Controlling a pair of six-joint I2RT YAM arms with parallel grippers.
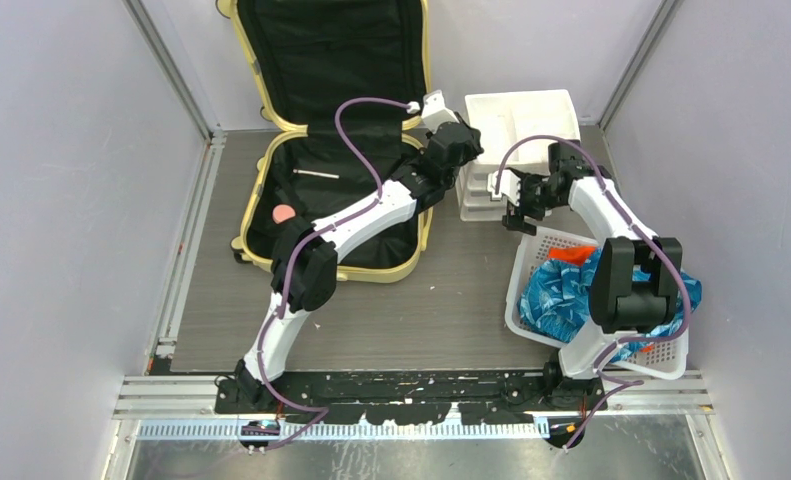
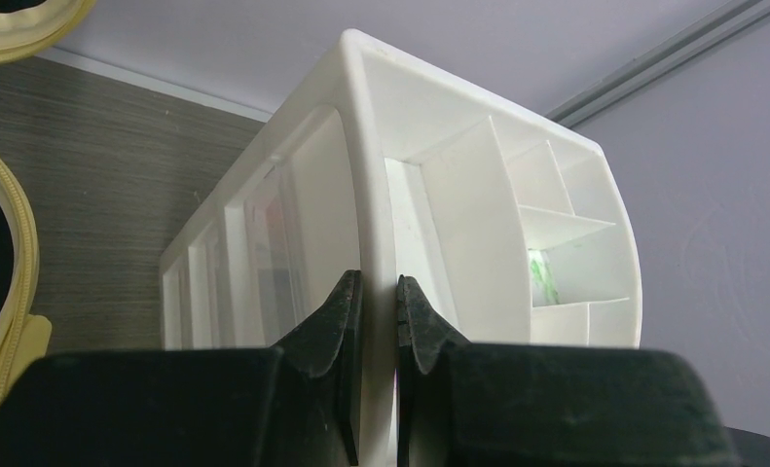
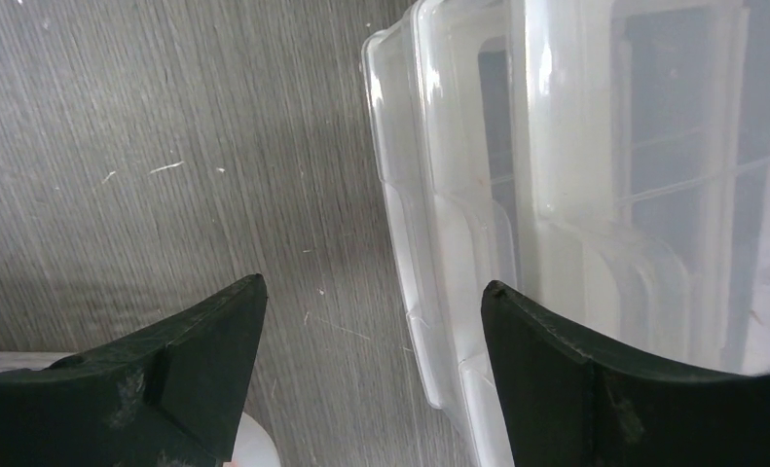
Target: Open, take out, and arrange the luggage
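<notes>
An open yellow suitcase point(image 1: 421, 240) with black lining lies on the left, holding a thin white stick point(image 1: 315, 173) and a pink round item point(image 1: 283, 214). White stacked plastic bins point(image 1: 521, 105) stand at the back right. My left gripper is shut on the top bin's rim, between its fingers in the left wrist view. My right gripper is open beside the front side of the stack, with clear stacked walls point(image 3: 458, 195) on the right in its wrist view.
A white basket point(image 1: 519, 290) at the front right holds blue patterned cloth point(image 1: 561, 300) and orange fabric point(image 1: 569, 254). Bare floor point(image 1: 421, 330) is clear at the front middle. Walls close in on both sides.
</notes>
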